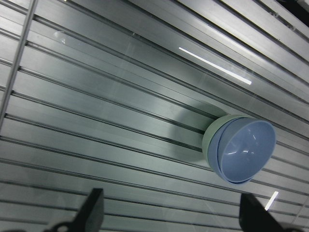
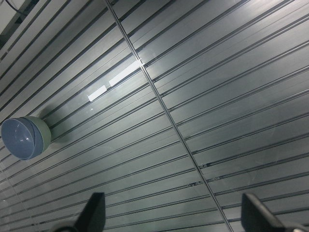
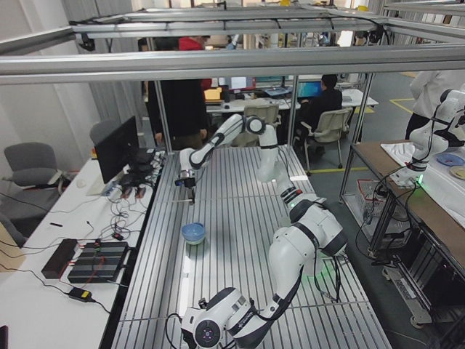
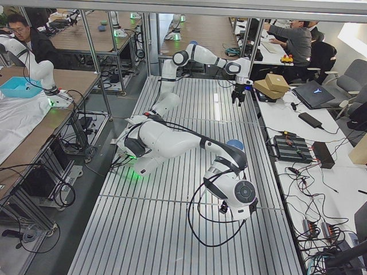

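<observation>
A stack of blue bowls (image 3: pixel 193 231) in a pale green bowl (image 1: pixel 210 133) stands on the slatted metal deck, near its right side and partly behind the near arm in the camera right view (image 4: pixel 234 143). In the right wrist view the nested bowls (image 2: pixel 19 137) are at the left. One gripper (image 3: pixel 190 195) hangs at the far end above the deck, apart from the bowls; the near arm's gripper is largely hidden by its housing. In both wrist views dark fingertips sit far apart at the bottom, left gripper and right gripper both open, bare deck between them.
The deck (image 3: pixel 240 218) is otherwise clear, apart from the arm bases and cables. A white side table (image 3: pixel 36 305) with power units, cables and a monitor runs along the left in the camera left view. Aluminium frame posts surround the deck.
</observation>
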